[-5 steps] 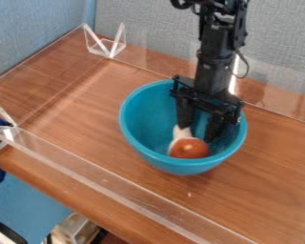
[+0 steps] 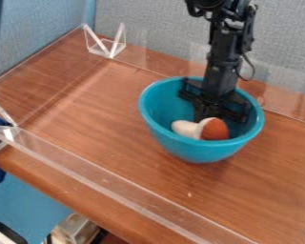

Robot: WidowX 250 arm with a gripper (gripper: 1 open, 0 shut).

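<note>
A teal bowl [image 2: 168, 133] sits on the wooden table at the right of centre. Inside it lies a white and orange toy [image 2: 213, 130], orange end to the right. My black gripper [image 2: 213, 107] reaches down into the bowl behind the toy; its fingertips are partly hidden, and I cannot tell from the view what, if anything, is between them.
The wooden table [image 2: 91, 105] is clear to the left of the bowl. Clear plastic brackets [image 2: 104, 46] stand at the back left and left edge. A clear panel edge runs along the front, and a grey wall stands behind.
The bowl has shifted slightly right over the last second, and the toy has turned and moved right inside it. The gripper has moved a little with them.
</note>
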